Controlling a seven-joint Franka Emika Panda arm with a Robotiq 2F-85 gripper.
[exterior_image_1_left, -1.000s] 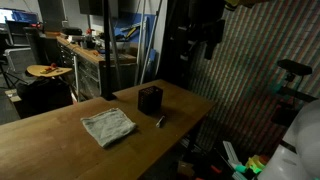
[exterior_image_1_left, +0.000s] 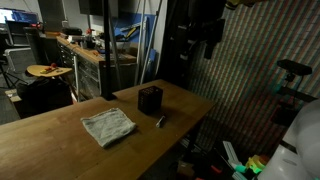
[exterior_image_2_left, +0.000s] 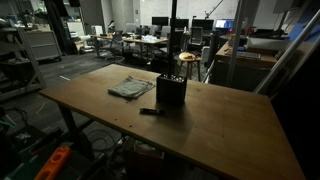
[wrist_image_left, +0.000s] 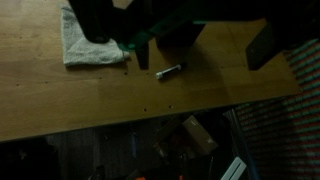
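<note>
High above the wooden table (exterior_image_1_left: 60, 142) hangs my dark gripper (exterior_image_1_left: 197, 48), its fingers apart and nothing visible between them. A black box-like holder (exterior_image_1_left: 150, 99) stands upright on the tabletop; in exterior view 2 the holder (exterior_image_2_left: 171, 90) is near the table's middle. Close by lies a small marker-like object (exterior_image_1_left: 161, 121), pale in the wrist view and darker in exterior view 2. A folded grey cloth (exterior_image_1_left: 108, 126) rests flat to the side. From the wrist, the cloth (wrist_image_left: 88, 45) and the small object (wrist_image_left: 170, 71) show below the spread fingers, while the holder is mostly in shadow.
Much of the tabletop (exterior_image_2_left: 225, 115) is bare. Past its edge, a cardboard box (wrist_image_left: 198, 135) and cables sit lower down in the wrist view. A dark reddish curtain or screen (exterior_image_1_left: 255, 70) hangs at the side. Desks and chairs fill the background.
</note>
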